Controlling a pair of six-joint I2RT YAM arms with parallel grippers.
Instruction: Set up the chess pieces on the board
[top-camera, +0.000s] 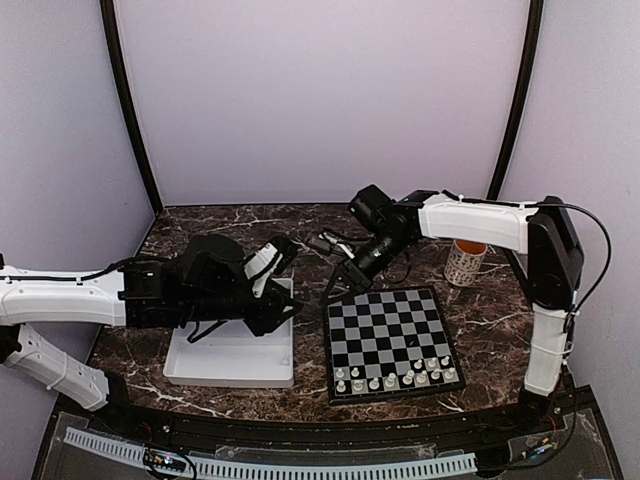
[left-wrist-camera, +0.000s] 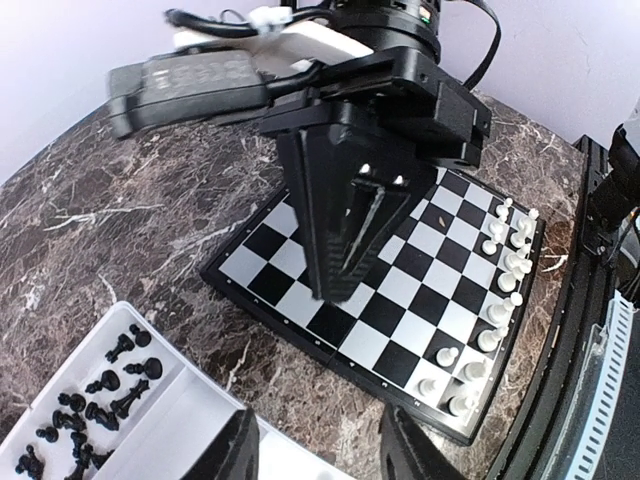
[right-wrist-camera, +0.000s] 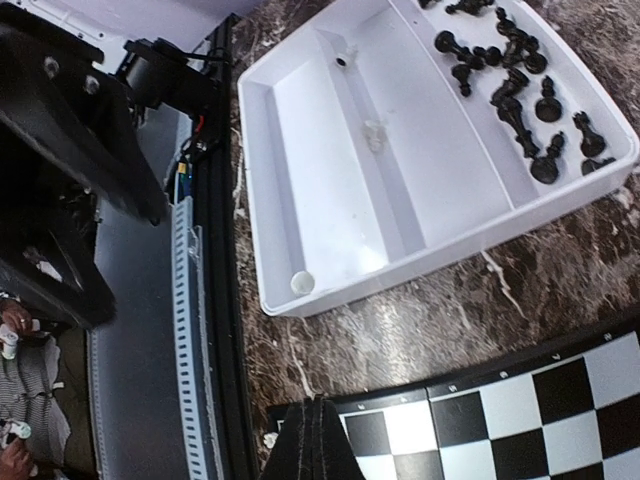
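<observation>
The chessboard (top-camera: 385, 335) has white pieces (left-wrist-camera: 496, 313) along its near side; its far squares are bare. Black pieces (right-wrist-camera: 545, 165) lie in one compartment of the white tray (top-camera: 225, 365), left of the board. My left gripper hangs over the tray, open and empty, fingers at the bottom of its wrist view. My right gripper (top-camera: 335, 290) is above the board's far left corner, facing the tray; it is shut, with nothing seen between its fingers.
A patterned cup (top-camera: 464, 262) stands at the back right of the marble table (top-camera: 490, 340). The two grippers are close together in the middle. The back left of the table is clear.
</observation>
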